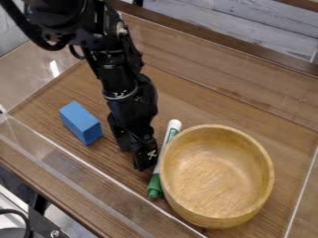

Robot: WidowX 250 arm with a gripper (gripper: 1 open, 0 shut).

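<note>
The black gripper (pixel 139 149) reaches down from the top to the wooden tabletop, between a blue block (pixel 80 124) on its left and a green-and-white marker (pixel 154 186) on its right. The marker lies lengthwise along the left side of a yellow wooden bowl (pixel 218 186). The fingertips are dark and low near the marker; whether anything is between them cannot be told.
Bare tabletop (pixel 230 93) spreads behind the bowl and to the right. A clear strip edge runs along the front left of the table, with cables and white hardware below it at the lower left.
</note>
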